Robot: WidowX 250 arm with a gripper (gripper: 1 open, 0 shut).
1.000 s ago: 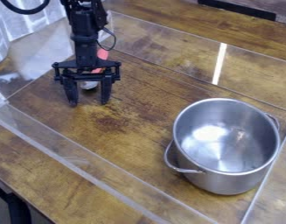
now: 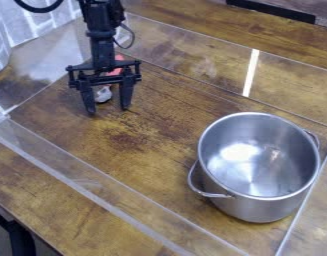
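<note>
My black gripper [image 2: 106, 98] is low over the wooden table at the upper left, its two fingers spread apart. A small red and whitish object [image 2: 115, 72] sits at the gripper, partly hidden behind it; I cannot tell what it is or whether the fingers touch it. A large steel pot [image 2: 257, 160] with side handles stands at the right, well apart from the gripper.
Clear plastic sheets or panels border the wooden table [image 2: 139, 180] on the left, front and right. The middle and back of the tabletop are otherwise free. A white tape strip [image 2: 251, 72] lies at the back right.
The gripper has shifted slightly up and sideways and turned a little. The pot has not moved.
</note>
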